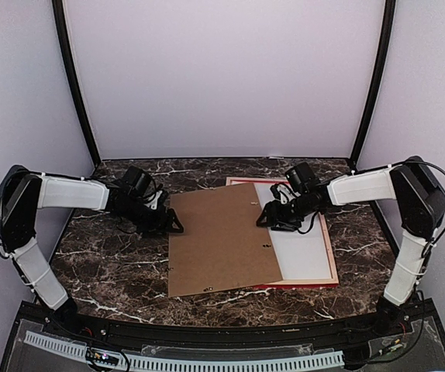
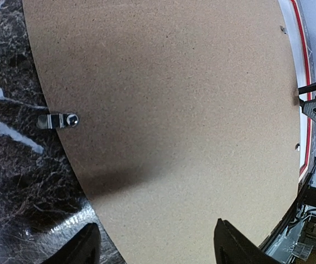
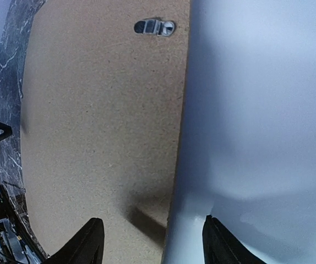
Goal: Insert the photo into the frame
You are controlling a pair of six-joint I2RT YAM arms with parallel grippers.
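Note:
A brown backing board [image 1: 215,252] with metal clips lies tilted over the left part of a pink-edged frame [image 1: 330,256], whose white inside [image 1: 300,252] shows at right. My left gripper [image 1: 168,221] is low over the board's left edge; in the left wrist view its fingers [image 2: 86,247] are apart, with the board between and below them. My right gripper [image 1: 273,217] is over the board's right edge beside the white surface; in the right wrist view its fingers [image 3: 83,247] are apart, straddling that edge. Both grippers are open.
The dark marble table [image 1: 106,271] is bare on the left and at the front. Pale walls stand at the back and both sides. A black rail runs along the front edge.

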